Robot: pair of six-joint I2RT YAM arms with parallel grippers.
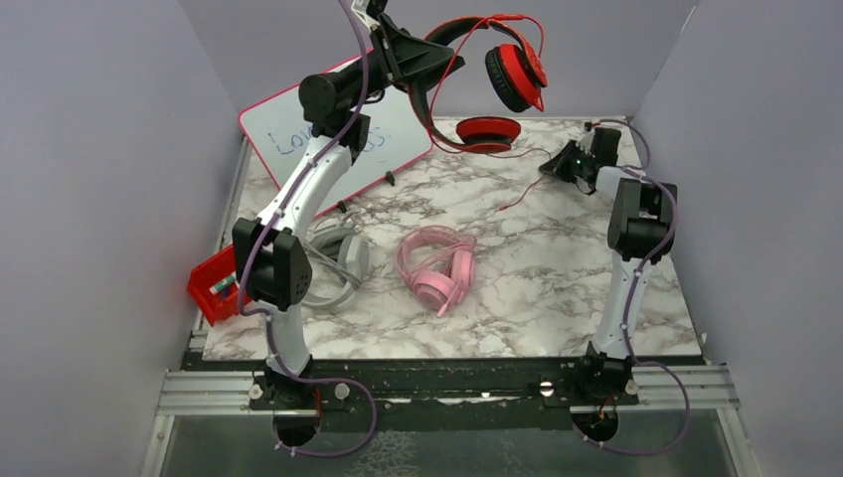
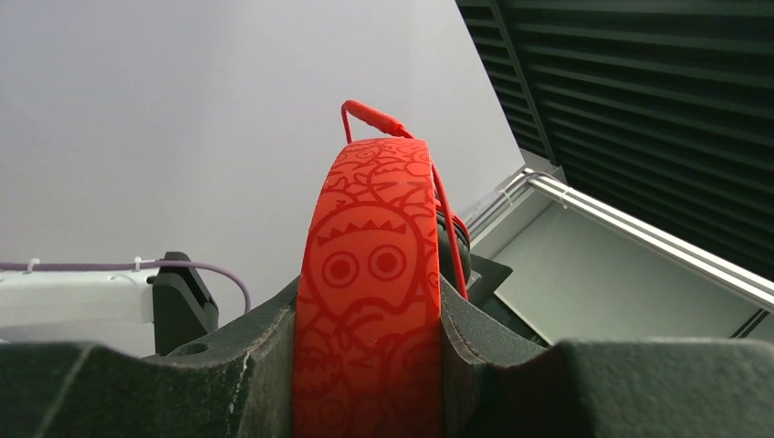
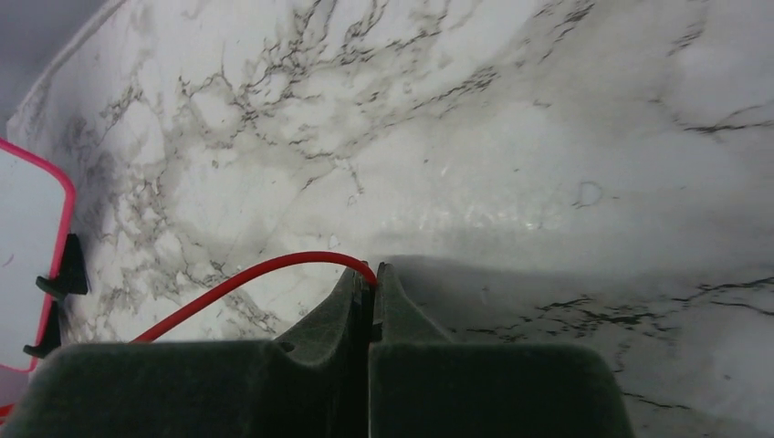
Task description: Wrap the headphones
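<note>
My left gripper (image 1: 442,62) holds the red and black headphones (image 1: 521,75) high at the top centre, shut on their band, whose red patterned surface (image 2: 365,283) fills the middle of the left wrist view. A red cable loops over the headphones and trails down toward the right side. My right gripper (image 1: 557,167) is low over the marble table at the back right, shut on the thin red cable (image 3: 260,269), which arches from between its fingertips in the right wrist view. The cable's loose end lies on the table beside that gripper.
Pink headphones (image 1: 435,288) lie at the table's centre, grey headphones (image 1: 353,260) to their left, and a red bin (image 1: 204,293) at the left edge. A whiteboard (image 1: 278,129) stands at the back left. The table's right part (image 1: 567,288) is otherwise clear.
</note>
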